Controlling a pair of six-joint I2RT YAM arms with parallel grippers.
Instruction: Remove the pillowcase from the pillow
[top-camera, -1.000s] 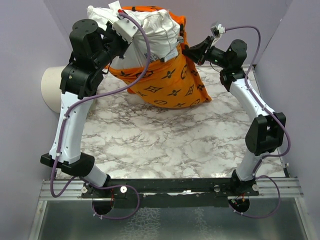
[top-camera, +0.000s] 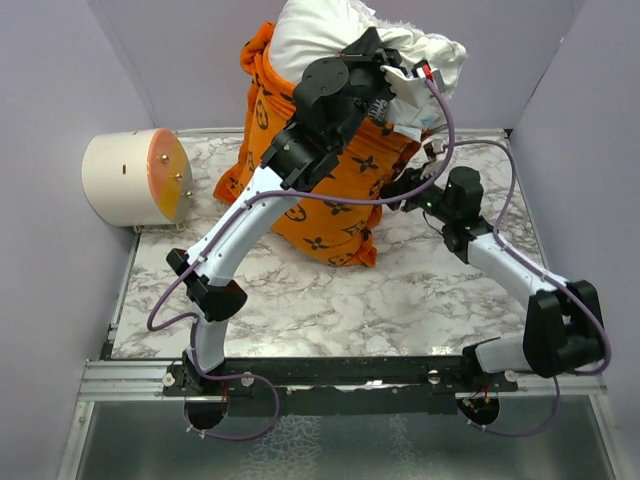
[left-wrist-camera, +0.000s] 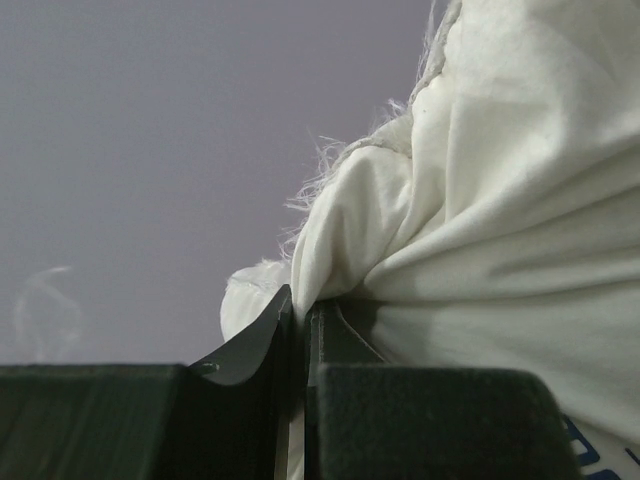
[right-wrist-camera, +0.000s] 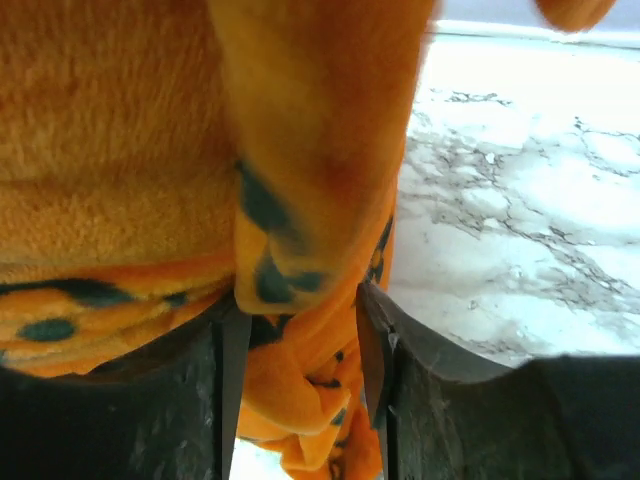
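Note:
The white pillow (top-camera: 325, 35) is held up at the top of the top view, partly out of frame. My left gripper is shut on a pinched fold of the pillow's white cloth (left-wrist-camera: 500, 210), which has a frayed edge. Below the pillow hangs the orange pillowcase (top-camera: 330, 225) with dark motifs, its lower end near the table; the left arm hides part of it. At its right edge is my right gripper (top-camera: 395, 190). In the right wrist view its fingers (right-wrist-camera: 225, 350) stand apart, with loose orange folds (right-wrist-camera: 290, 350) between and beyond them, not clamped.
A white cylinder with an orange end (top-camera: 135, 178) stands at the back left. The marble-patterned table (top-camera: 300, 310) is clear in front and at the right. Grey walls (top-camera: 595, 150) close in the sides.
My left gripper has swung to the right and upward with the pillow. The pillowcase hangs lower and further left at its bottom end. The right gripper has come down, toward the front and slightly right.

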